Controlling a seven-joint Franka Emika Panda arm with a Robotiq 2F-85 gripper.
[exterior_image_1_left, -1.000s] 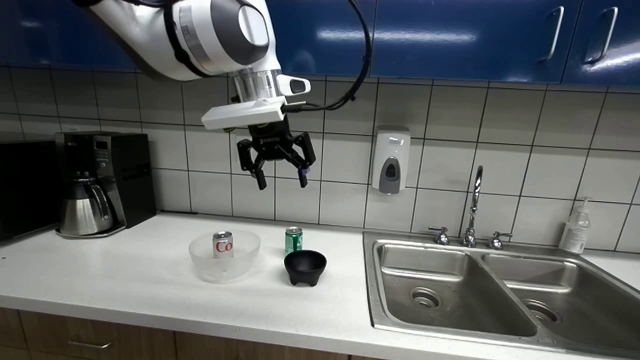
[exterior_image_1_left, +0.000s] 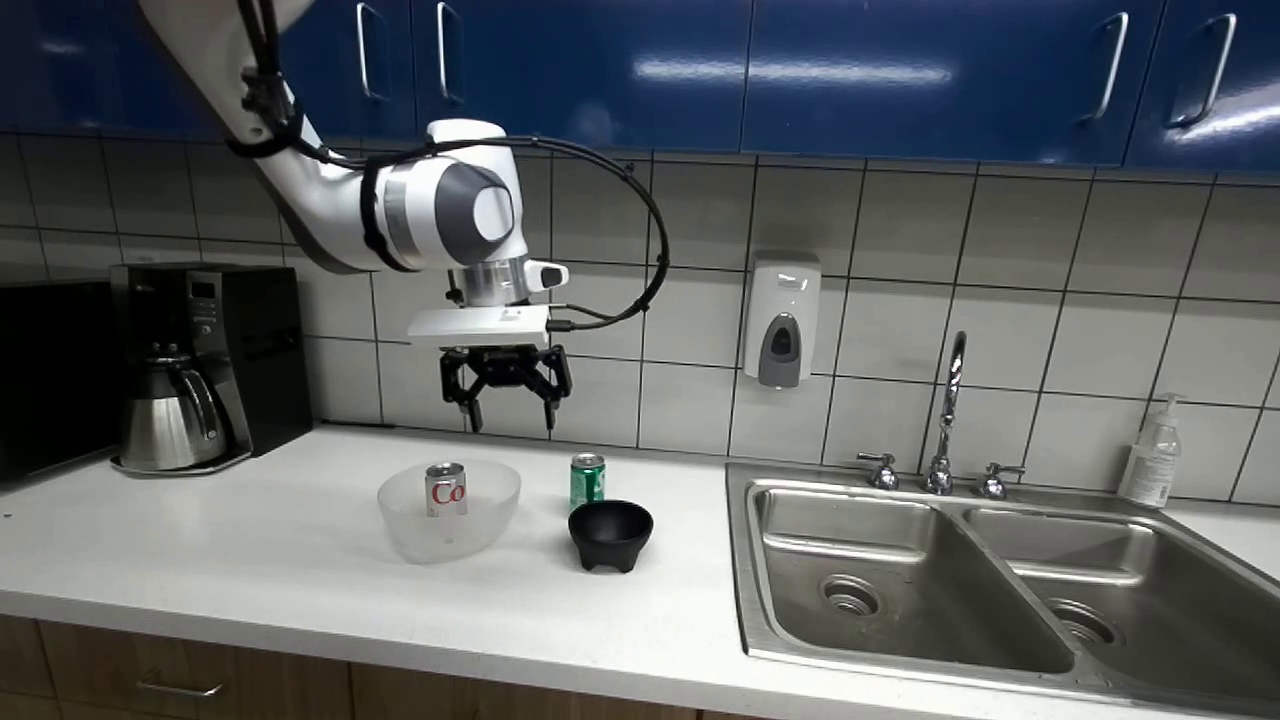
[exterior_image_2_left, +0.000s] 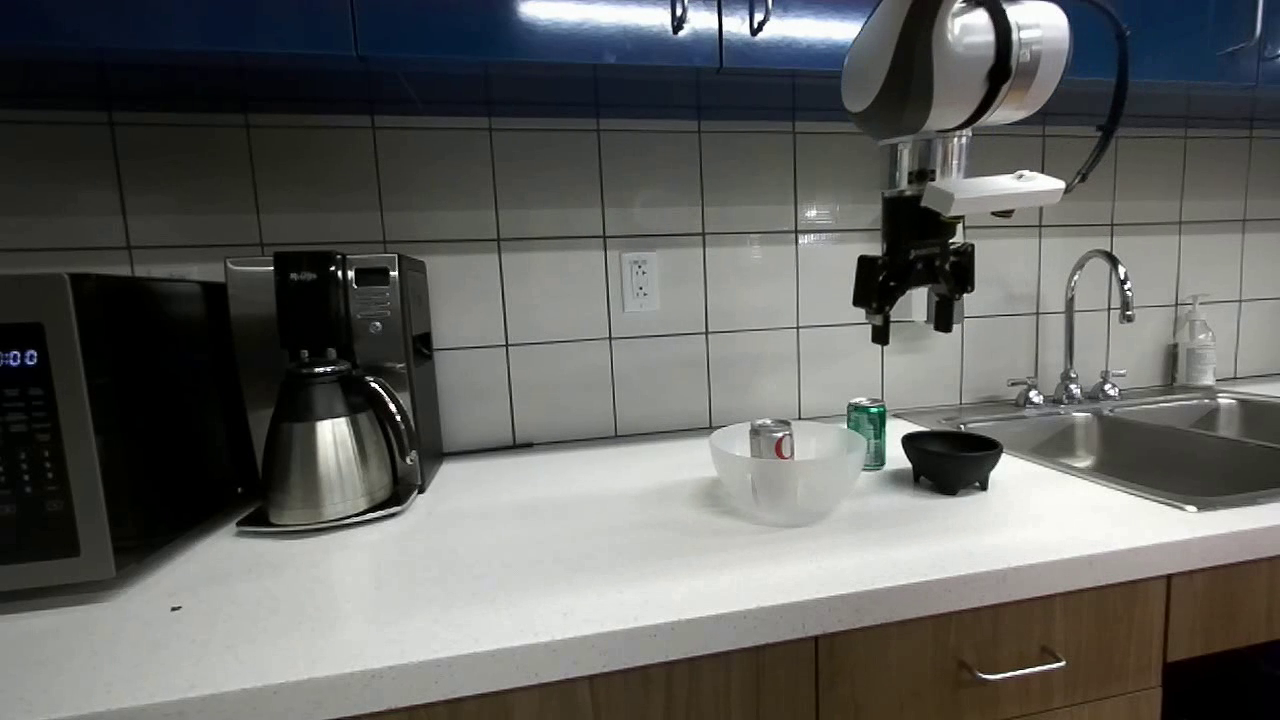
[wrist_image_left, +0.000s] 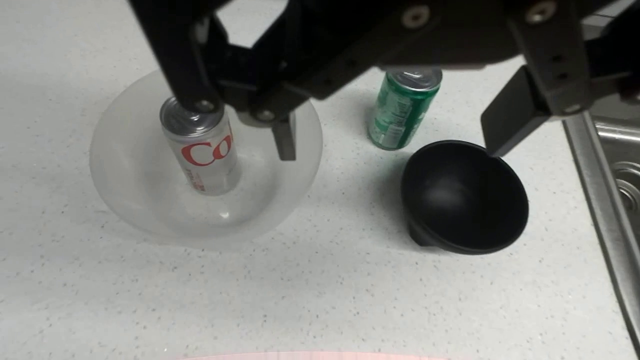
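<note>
My gripper (exterior_image_1_left: 513, 422) is open and empty, well above the counter. In exterior view 1 it hangs between the bowl and the green can, higher than both. A silver can with red lettering (exterior_image_1_left: 445, 494) stands inside a translucent white bowl (wrist_image_left: 144, 207). To the right of that bowl is an upright green can (wrist_image_left: 397, 114), its top edge partly covered by the gripper in the wrist view. A small black footed bowl (wrist_image_left: 465, 195) sits in front of the green can, empty. The gripper's right finger (wrist_image_left: 514, 114) overlaps the black bowl's far rim in the wrist view.
A double sink (exterior_image_1_left: 738, 564) with a faucet (exterior_image_1_left: 948, 414) lies to the right. At the left are a coffee maker (exterior_image_2_left: 330, 384) and a microwave (exterior_image_2_left: 96, 420). Blue cabinets (exterior_image_1_left: 588, 72) hang above. The counter's front left (exterior_image_2_left: 504, 576) is clear.
My gripper has come down and shifted somewhat left in exterior view 1, and its tilt has changed. The cans and bowls have not moved.
</note>
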